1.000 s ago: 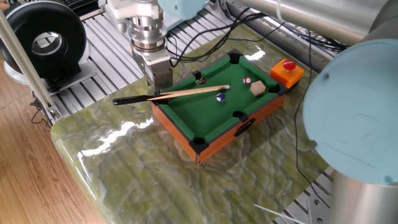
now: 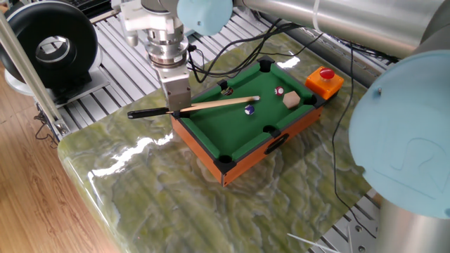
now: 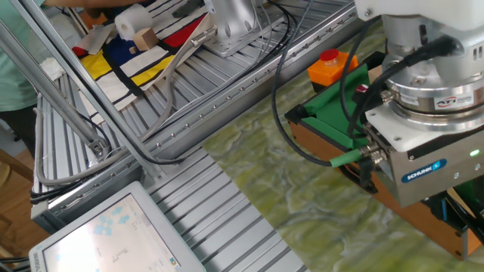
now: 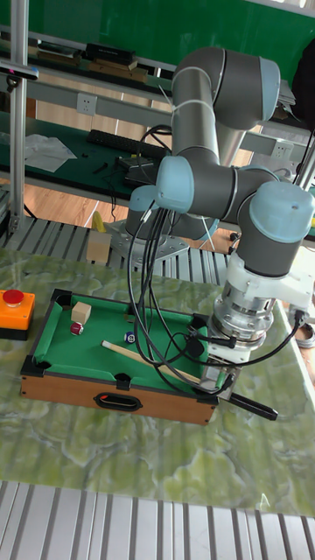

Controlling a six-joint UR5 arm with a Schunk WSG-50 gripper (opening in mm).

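Observation:
A miniature pool table (image 2: 232, 126) with green felt and orange-brown sides stands on the marbled tabletop. Across its left rim rests a cue (image 2: 221, 103); the pale shaft points over the felt toward a blue ball (image 2: 249, 110), and the black handle sticks out past the edge. Down at the cue, near where handle meets shaft, is my gripper (image 2: 178, 110), overlapping it in exterior views 1 and 3. Whether its fingers are closed on the cue is hidden. Near the far right corner, a dark red ball (image 2: 279, 91) lies close to a wooden block (image 2: 291, 100).
An orange box with a red button (image 2: 325, 82) stands just beyond the pool table's right end. Black cables (image 4: 154, 308) hang from the arm above the felt. The marbled tabletop (image 2: 155, 197) is clear in front. A tablet screen (image 3: 113, 234) shows in exterior view 2.
My gripper has come down from above the cue to the cue itself. Cue, balls and block look unmoved.

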